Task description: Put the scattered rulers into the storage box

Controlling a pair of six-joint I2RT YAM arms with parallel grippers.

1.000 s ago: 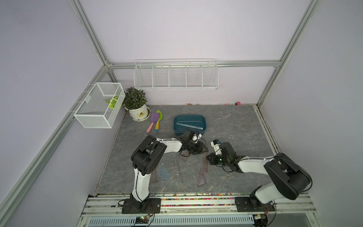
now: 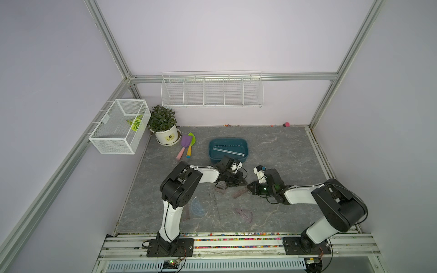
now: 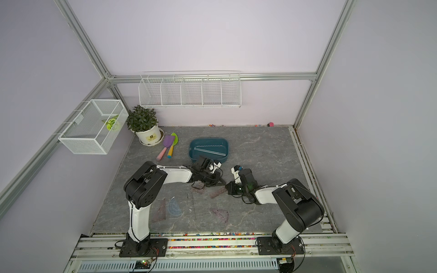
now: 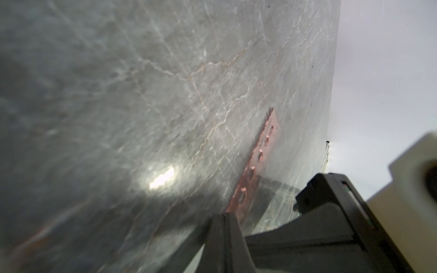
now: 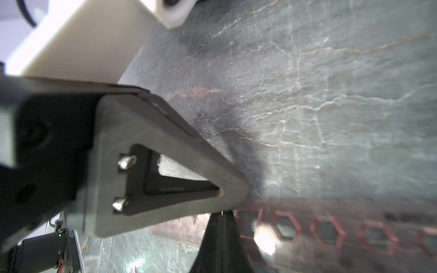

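A pink transparent ruler with cut-out holes lies on the table between my grippers, both low over it, their tips close together. My left gripper is shut, the ruler under its tip; my right gripper is shut too, its tip at the ruler's edge. I cannot tell whether either touches it. The teal storage box stands behind, with long clear pieces inside. A blue clear piece, a pink one and other faint rulers lie at the front.
A potted plant and two spatulas are at the back left. Wire baskets hang on the left and back walls. The table is clear at the back right.
The ruler between my grippers has turned from front-to-back to diagonal, and the front pink piece has shifted. My right arm has moved slightly back and left; the left arm has shifted slightly.
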